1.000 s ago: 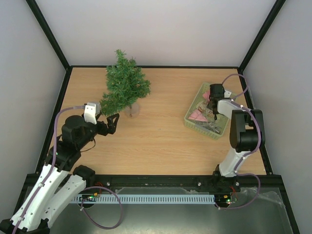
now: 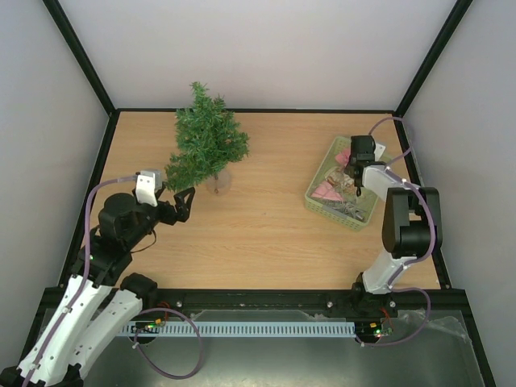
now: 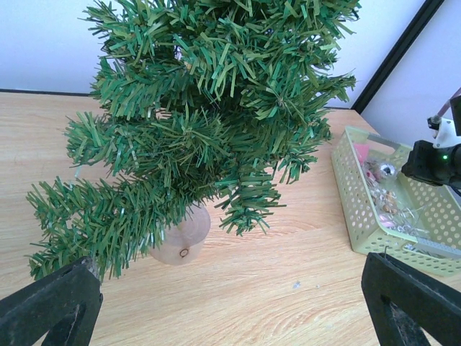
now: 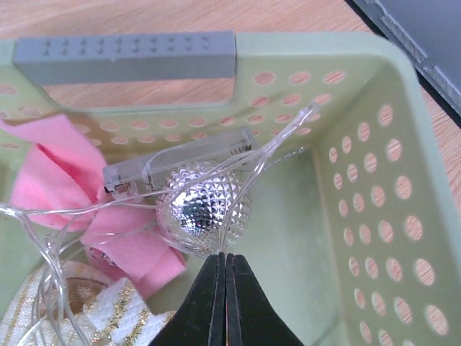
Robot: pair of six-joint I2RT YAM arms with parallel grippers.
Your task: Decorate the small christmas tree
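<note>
The green tree (image 2: 203,137) stands at the back left on a round clear base (image 3: 176,241). My left gripper (image 2: 179,201) is just in front of it, open and empty, branches ahead of it. My right gripper is over the light-green basket (image 4: 389,187) at the right, shut on the thin clear wire of the lights. Below it lie a silver ball (image 4: 205,205), a clear battery box with wire lights (image 4: 180,151), pink felt (image 4: 57,158) and white-and-gold fabric (image 4: 122,324).
The middle of the wooden table (image 2: 266,250) is clear. Walls (image 2: 459,177) close in the workspace at the back and sides, near the basket on the right.
My right arm has shifted slightly over the basket since about a second ago. The left arm has shifted slightly to the left; the tree has not moved.
</note>
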